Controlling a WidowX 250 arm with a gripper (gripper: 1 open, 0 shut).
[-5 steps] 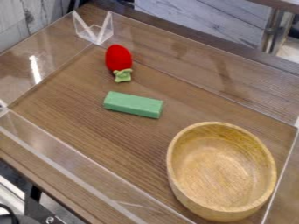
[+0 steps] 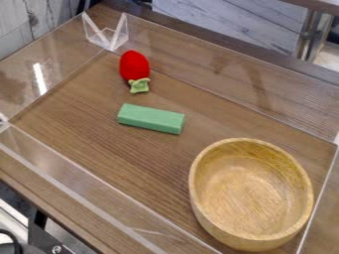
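A green rectangular block (image 2: 151, 118) lies in the middle of the wooden table. Above it and a little left lies a red object (image 2: 134, 66) with a small green leafy end, like a toy strawberry or radish. A large round tan bowl (image 2: 252, 195) sits at the lower right. No gripper can be made out clearly in the camera view.
A clear, angular plastic item (image 2: 106, 32) stands at the back left near the wall. The table (image 2: 99, 149) is bare across the right rear and the left front. Its front edge runs diagonally at the lower left, with dark space and some hardware below.
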